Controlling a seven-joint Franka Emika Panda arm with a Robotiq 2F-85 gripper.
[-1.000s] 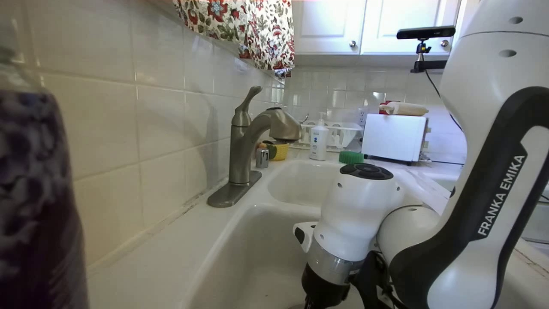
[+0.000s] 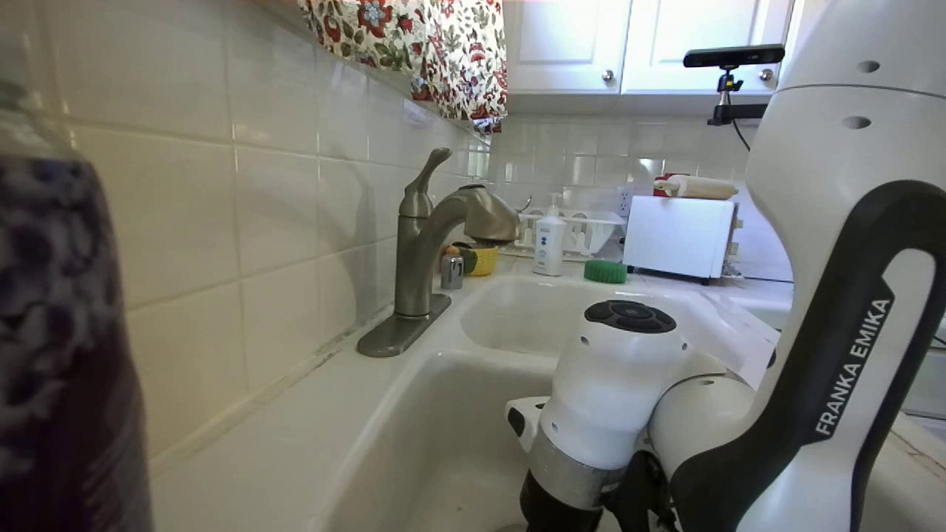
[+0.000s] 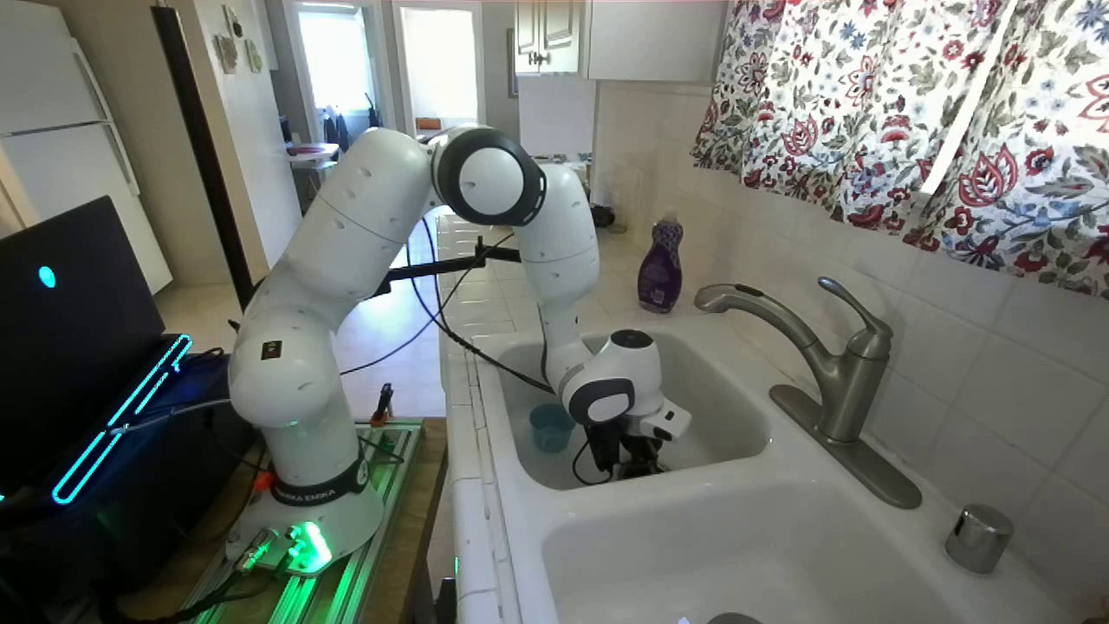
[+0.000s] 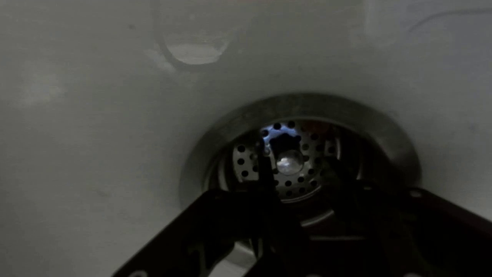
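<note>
In the wrist view, a metal drain strainer (image 4: 289, 163) with a round centre knob and many small holes sits inside the drain ring (image 4: 396, 152). The dark fingers of my gripper reach over it, partly spread, one on each side of the knob. Shadow hides whether they touch the strainer. My gripper (image 3: 636, 458) points down into the sink basin (image 3: 717, 411) in the second exterior view. Its fingertips lie below the picture's edge in the first exterior view.
A blue cup (image 3: 551, 427) stands in the same basin, close to the arm. The faucet (image 3: 821, 364) rises behind the divider, its spout toward that basin. A purple bottle (image 3: 661, 265) stands on the counter. The other basin (image 3: 749, 551) is largely clear.
In the first exterior view, the arm's hand has lowered slightly into the basin, and the upper arm has shifted a little to the left.
</note>
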